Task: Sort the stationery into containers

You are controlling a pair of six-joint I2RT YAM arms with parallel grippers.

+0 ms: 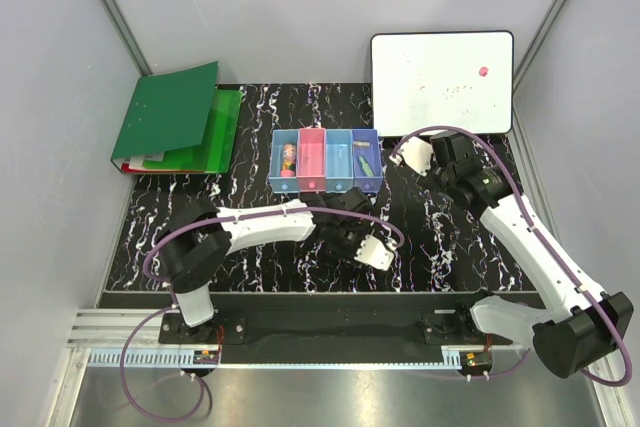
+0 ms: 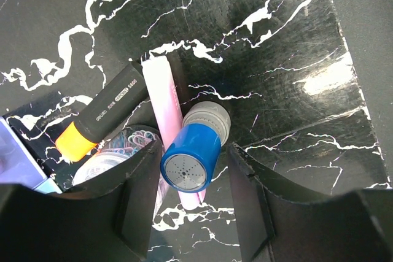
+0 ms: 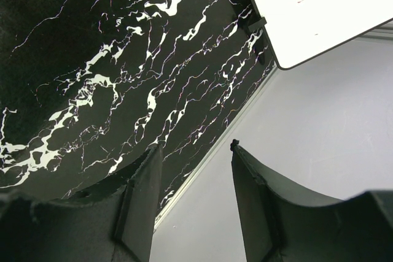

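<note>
In the left wrist view a blue cylinder [image 2: 192, 157] with a perforated end and a grey section lies between the fingers of my left gripper, which stands open around it. A pink stick [image 2: 162, 93] lies along its left side. Further left are a black marker with an orange end [image 2: 101, 110] and a clear jar of small coloured items [image 2: 132, 141], partly behind the finger. My right gripper is open and empty over the right part of the table. A row of bins includes a pink bin [image 1: 311, 184] and a violet bin [image 1: 367, 184].
A whiteboard [image 1: 440, 77] stands at the back right, close to the right gripper. Green folders [image 1: 165, 117] stand at the back left. The leftmost blue bin [image 1: 283, 185] and the violet bin contain items. My left arm covers much of the table's front middle.
</note>
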